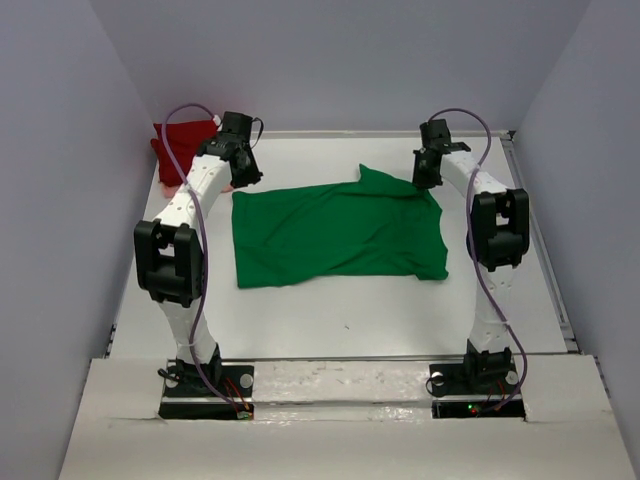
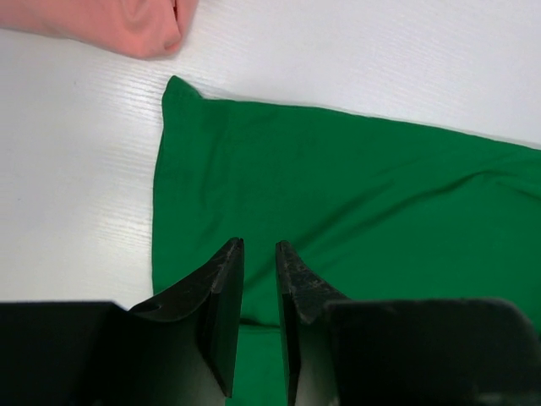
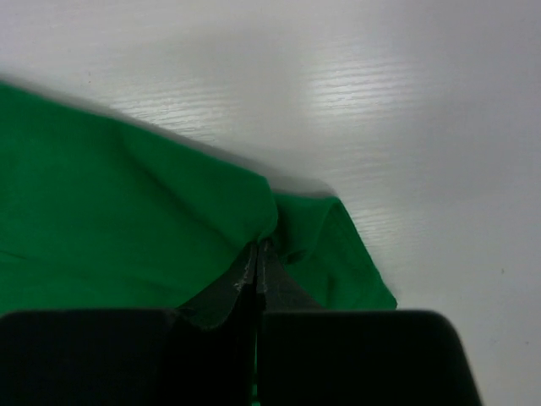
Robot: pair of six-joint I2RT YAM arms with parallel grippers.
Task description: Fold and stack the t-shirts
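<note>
A green t-shirt (image 1: 330, 235) lies spread across the middle of the white table. At its upper right corner my right gripper is shut on a pinch of the green cloth, and the top edge there is drawn over a lower layer. My left gripper is part open above the shirt's upper left area, its fingers apart and no cloth between them. Past the shirt's left corner lies pink cloth (image 2: 127, 21), partly cut off in the left wrist view.
Folded red cloth (image 1: 185, 142) sits at the table's back left corner, behind the left arm. The table (image 1: 340, 320) is bare in front of the green shirt. Walls stand at the back and both sides.
</note>
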